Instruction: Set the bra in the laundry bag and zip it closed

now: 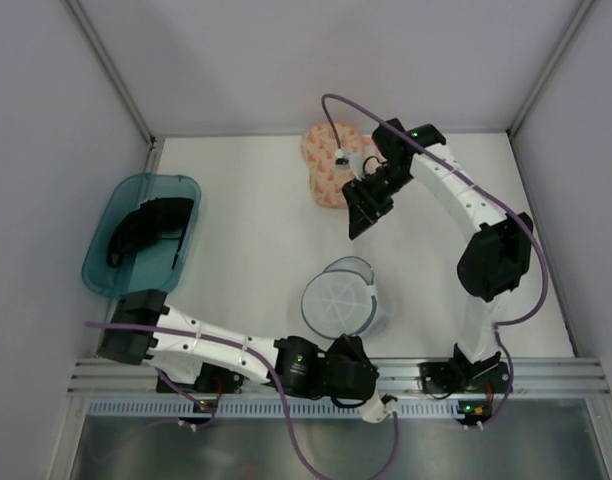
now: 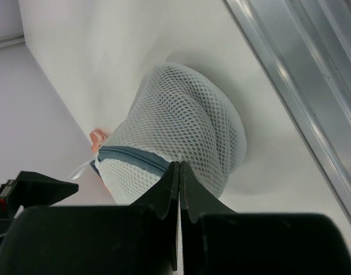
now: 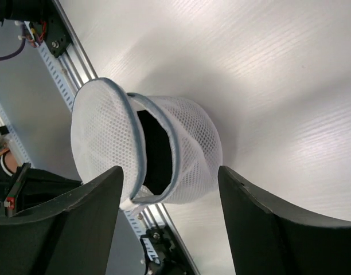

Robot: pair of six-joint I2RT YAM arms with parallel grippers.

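The white mesh laundry bag sits on the table's front middle, with a grey zipper band. In the right wrist view its mouth gapes over dark fabric inside. My left gripper is shut at the bag's near edge; in its own view the tips meet at the mesh, and whether anything thin is between them is unclear. My right gripper is above and behind the bag, its fingers apart with nothing visible between them.
A teal bin with black items stands at left. A peach patterned cloth lies at the back. The white table is clear between bin and bag and at right.
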